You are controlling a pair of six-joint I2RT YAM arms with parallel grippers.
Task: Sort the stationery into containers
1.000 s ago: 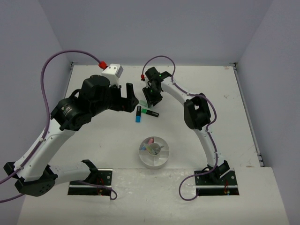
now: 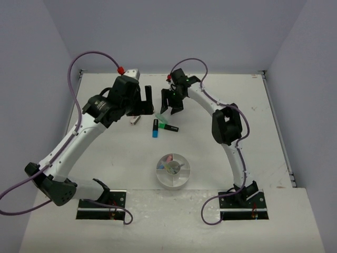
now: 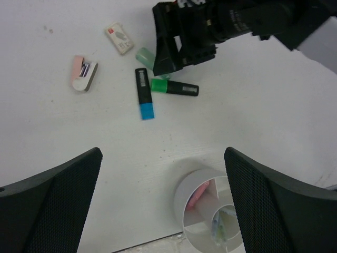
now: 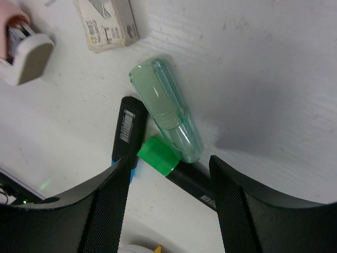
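My right gripper is open above a translucent green pen-like piece [image 4: 163, 103], with nothing held. Touching or close to that piece are a black marker with a green cap [image 4: 194, 179] and a black marker with a blue cap [image 4: 130, 124]. Beyond them lies a white eraser-like block [image 4: 126, 27]. A pink and white stapler-like item [image 3: 84, 76] rests further left. Over the left part of the table, my left gripper has its fingers wide apart, empty. The round divided container [image 2: 174, 184] stands near the front, with several things inside.
Several small pieces sit in the container's central cup [image 3: 224, 222], and a pink one [image 3: 197, 194] is in an outer section. The right side of the table [image 2: 258, 142] is bare. In the left wrist view, the right arm covers part of the translucent piece.
My right gripper has shifted back and slightly right, and its fingers look further apart. The left arm has swung inward and looks lower. The stapler-like item now shows beside the left gripper.
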